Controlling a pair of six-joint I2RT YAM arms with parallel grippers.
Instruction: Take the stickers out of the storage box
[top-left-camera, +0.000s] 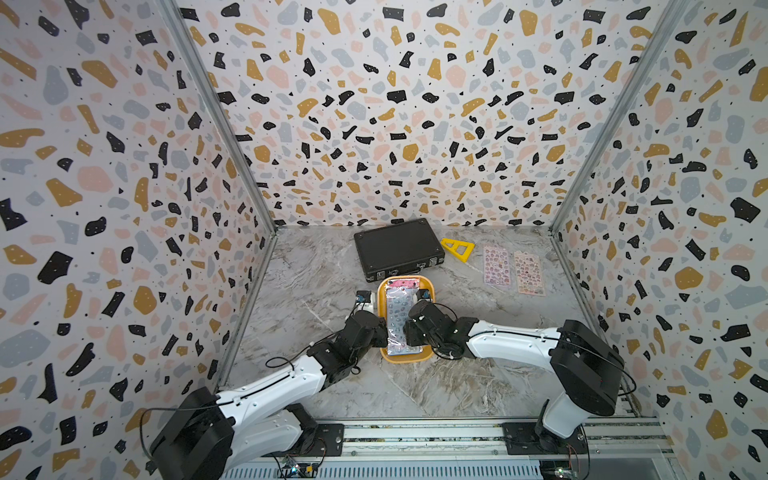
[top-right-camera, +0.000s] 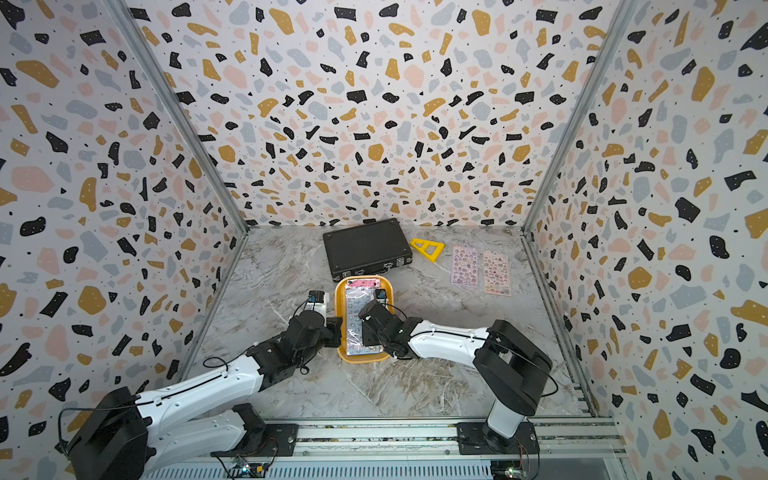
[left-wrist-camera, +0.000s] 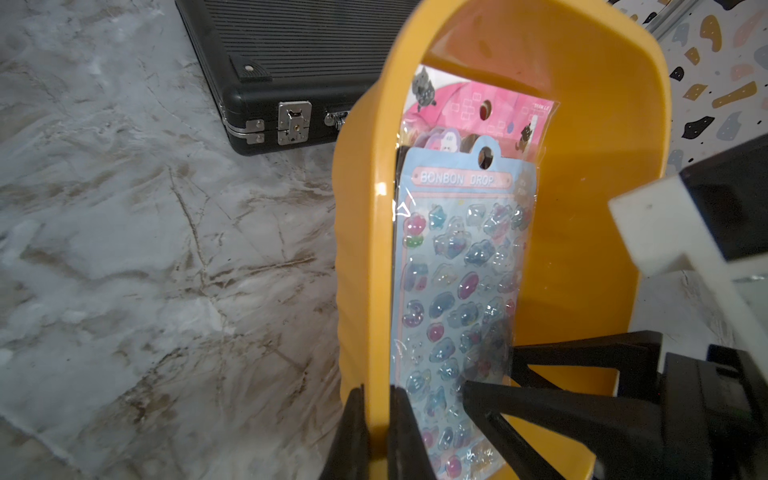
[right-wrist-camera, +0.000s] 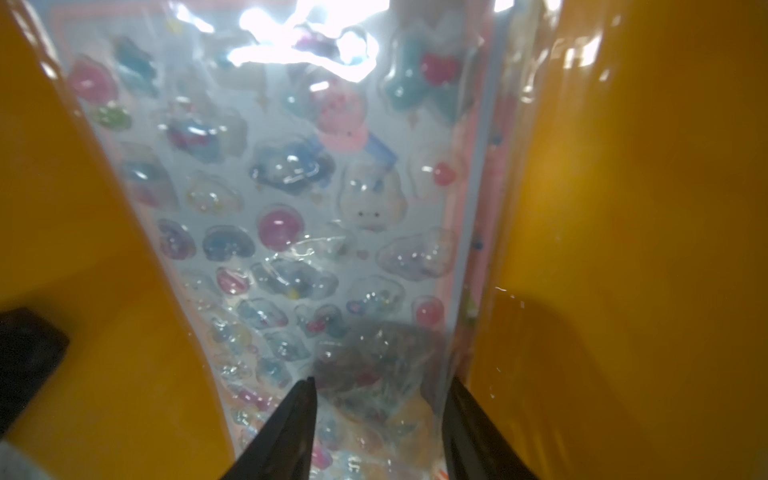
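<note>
An orange storage box (left-wrist-camera: 576, 240) holds sticker sheets in clear sleeves: a pale blue one (left-wrist-camera: 452, 312) in front, a pink one (left-wrist-camera: 472, 108) behind. My left gripper is at the box's near wall in the left wrist view; its rim runs down to the fingertips, and the fingers look closed there. My right gripper is inside the box, part open, its fingertips over the blue sheet near the sheet's edge; I cannot tell whether they touch it.
A black case (top-left-camera: 398, 244) lies behind the box, a yellow triangle (top-left-camera: 457, 247) beside it. Two sticker sheets (top-left-camera: 497, 268) (top-left-camera: 529, 272) lie on the table at the back right. The marble table (top-left-camera: 296, 272) is clear at the left.
</note>
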